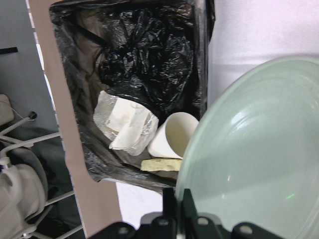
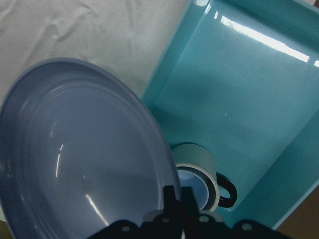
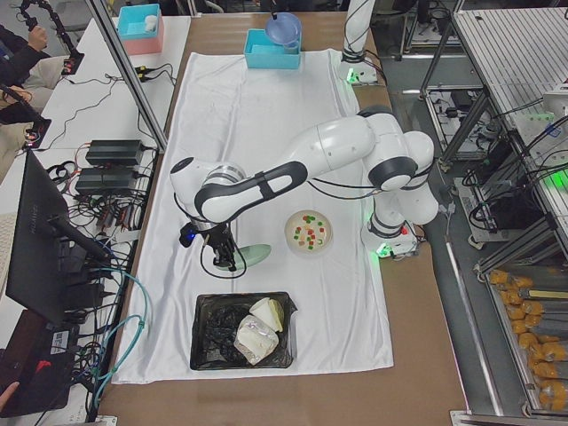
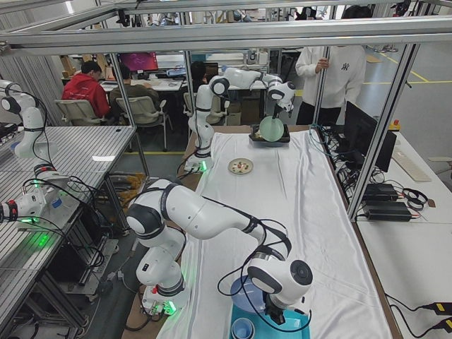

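Note:
My left gripper is shut on the rim of a pale green plate (image 1: pixel 254 139), held tilted just beside a black bag-lined bin (image 3: pixel 213 355) that holds crumpled wrappers (image 1: pixel 124 122), a white cup (image 1: pixel 172 134) and a yellowish piece (image 1: pixel 162 164). My right gripper is shut on the rim of a blue plate (image 2: pixel 79 144), over a turquoise tub (image 2: pixel 234 79) with a mug (image 2: pixel 194 154) inside.
A small plate with colourful pieces (image 3: pixel 307 232) lies on the white cloth between the arms, whose middle is otherwise clear. A monitor (image 3: pixel 37 253) and cables stand along the table's side.

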